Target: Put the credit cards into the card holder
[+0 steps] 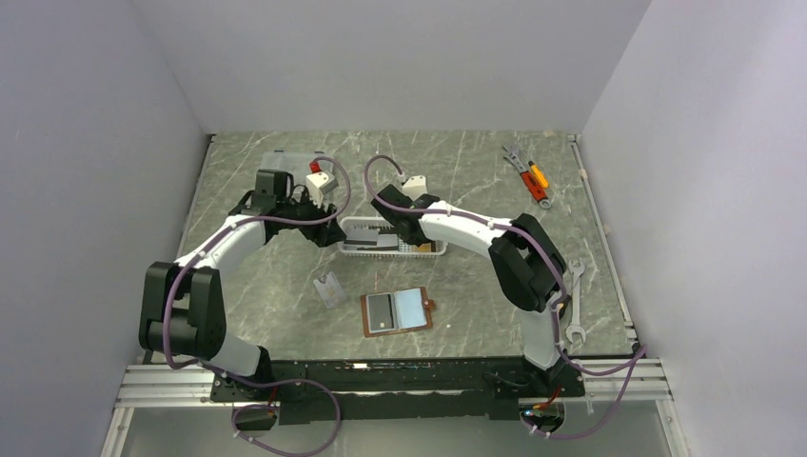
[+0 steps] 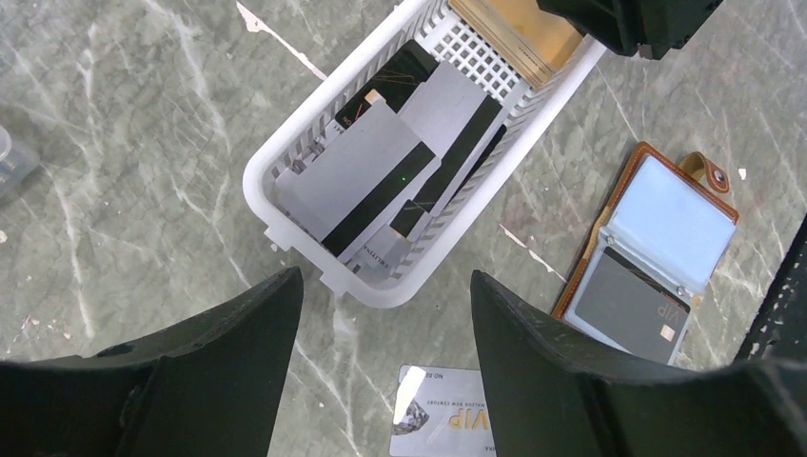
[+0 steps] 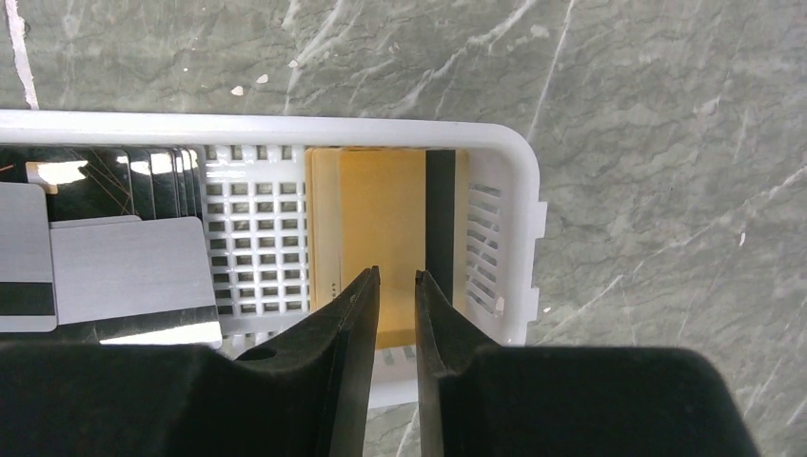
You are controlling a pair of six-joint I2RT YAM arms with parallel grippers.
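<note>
A white plastic basket [image 1: 344, 246] holds silver and black cards [image 2: 354, 173] and, at its right end, gold cards [image 3: 383, 219]. My right gripper is shut over the gold end; whether anything sits between its fingertips is hard to tell. My left gripper is open above the basket's left side, with nothing between its fingers. The brown card holder [image 1: 398, 312] lies open in front of the basket, a dark card in its left part. A silver VIP card [image 2: 442, 409] lies loose on the marble surface, left of the holder.
Pliers and an orange-handled tool [image 1: 529, 176] lie at the back right, a wrench [image 1: 576, 305] at the right edge. A clear container [image 1: 285, 157] stands behind my left arm. Bare marble lies front left and front right.
</note>
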